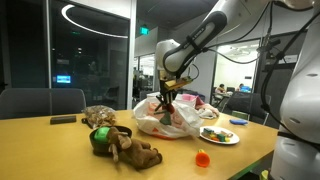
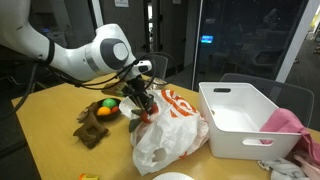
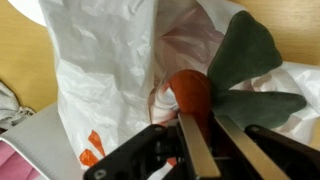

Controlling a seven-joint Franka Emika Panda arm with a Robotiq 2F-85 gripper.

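In the wrist view a reddish-brown plush toy with dark green parts lies between the fingers of my gripper, which is shut on it. Under the toy spreads a crumpled white plastic bag with red-orange print. Exterior view 1 puts the gripper at the bag, with the green part of the toy hanging against it. From the other side, the bag hides much of the toy and the fingertips. I cannot tell how deep in the bag the toy sits.
Left of the bag stand a dark bowl of colourful items and a brown plush animal. A white plate and an orange-red object lie to the right. A white bin stands close beside the bag. On the left tabletop are a dark flat object and a clear bag of snacks.
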